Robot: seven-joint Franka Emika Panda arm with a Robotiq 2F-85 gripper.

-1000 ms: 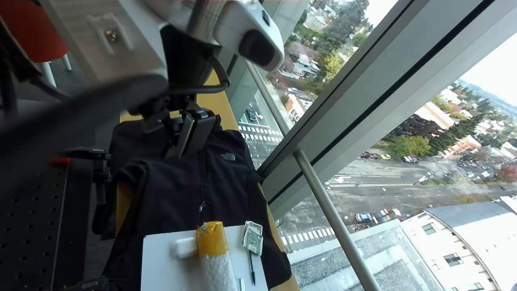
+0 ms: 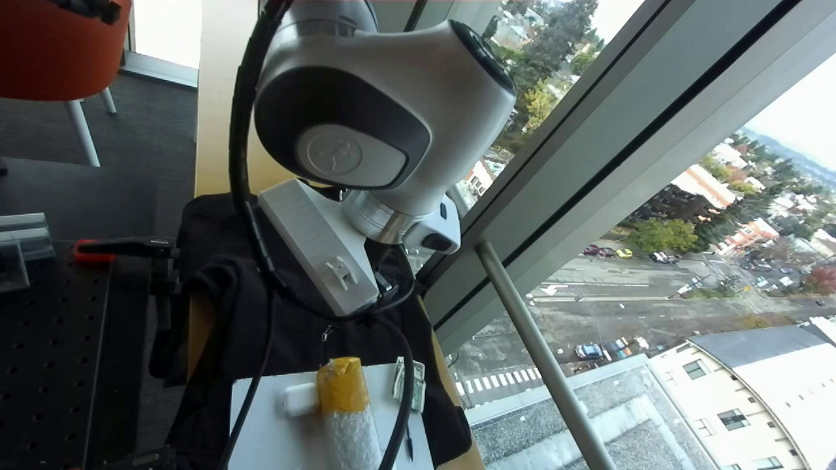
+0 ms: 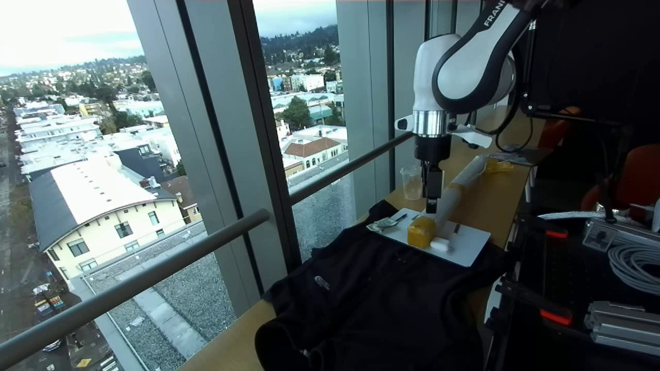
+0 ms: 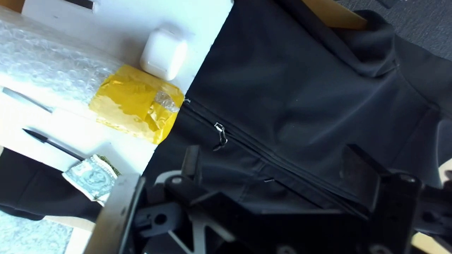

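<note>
My gripper stands open above the black jacket (image 4: pixel 271 80), its two fingers well apart with nothing between them. In exterior view 2 the gripper (image 3: pixel 431 201) points down, in line with the white board (image 3: pixel 470 238); its height over the board is hard to judge. A bubble-wrapped roll with a yellow-taped end (image 4: pixel 135 103) lies on the board. Beside that end sits a small white case (image 4: pixel 164 54). A folded banknote (image 4: pixel 94 177) and a black pen (image 4: pixel 55 144) lie at the board's window-side edge. In exterior view 1 the arm mostly hides the gripper.
A metal rail (image 3: pixel 247 225) runs along the window beside the wooden table. Behind the board stands a clear plastic cup (image 3: pixel 411 182). Black cables (image 2: pixel 255 227) hang from the arm. A dark bench (image 2: pixel 55 352) with clamps adjoins the table.
In exterior view 1 the arm has swung from the upper left toward the centre and turned, now covering part of the jacket. Objects on the board look unmoved.
</note>
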